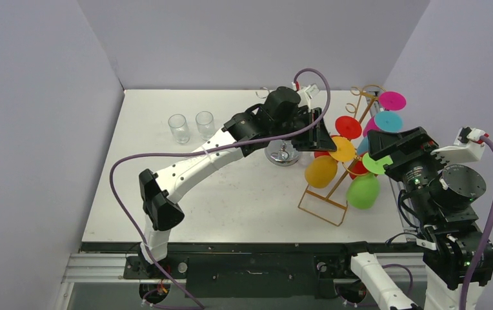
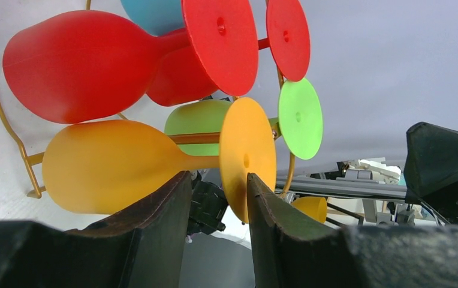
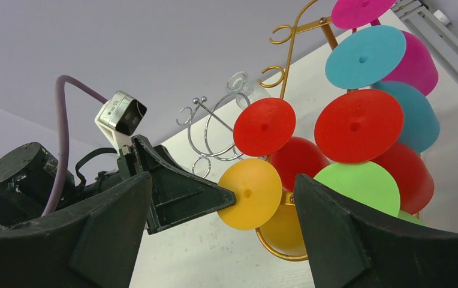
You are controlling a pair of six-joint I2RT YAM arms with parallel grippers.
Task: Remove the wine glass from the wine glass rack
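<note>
A gold rack [image 1: 321, 216] holds colourful plastic wine glasses upside down, bases up. My left gripper is open at the orange glass [image 2: 104, 165], its fingertips close to the round base [image 2: 244, 141]; contact is unclear. In the right wrist view the left gripper reaches that orange base [image 3: 249, 193] from the left. My right gripper is open at the rack's right side, facing the orange and green bases [image 3: 358, 183], with no glass held. Red, blue and pink glasses sit higher on the rack.
Two clear glasses [image 1: 179, 129] stand at the table's left. A chrome holder [image 1: 281, 155] stands behind the left arm. The table's front left [image 1: 128, 213] is clear. Walls enclose the back and sides.
</note>
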